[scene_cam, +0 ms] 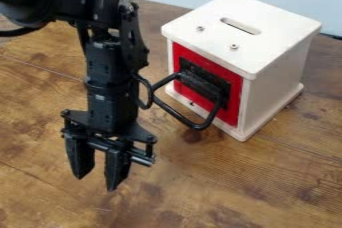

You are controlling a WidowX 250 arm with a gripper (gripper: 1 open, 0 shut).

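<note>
My black gripper (pixel 99 165) hangs low over the wooden floor at the left, fingers pointing down and apart with nothing between them. Right of it stands a white box (pixel 241 34) with a slot and two screws on top. Its front has a red panel (pixel 230 107) around a dark centre (pixel 205 80). A black loop (pixel 198 124), possibly a cable or handle, reaches out in front of the panel beside my arm.
Bare wooden floor (pixel 227 187) fills the foreground and the far left. A pale wall or surface lies at the top right behind the box.
</note>
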